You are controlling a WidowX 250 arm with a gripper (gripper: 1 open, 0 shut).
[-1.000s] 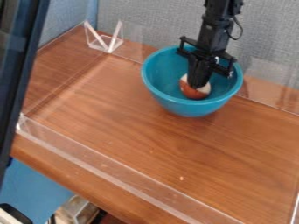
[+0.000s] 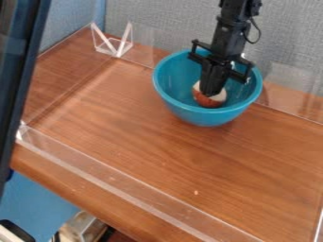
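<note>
A teal plastic bowl (image 2: 183,104) stands on the wooden table near the back. My black gripper (image 2: 214,83) reaches down into it, over a round red-and-white object (image 2: 202,98) inside. The gripper covers the upper part of that object. Whether anything is between the fingertips is hard to see, and so is how far they are closed.
The wooden table (image 2: 139,165) is clear in front and to the left of the bowl. A clear acrylic triangular stand (image 2: 111,43) stands at the back left. Clear low panels run along the table's edges, with a grey wall behind.
The gripper has shifted very slightly within the bowl. The bowl and the round object look almost unchanged.
</note>
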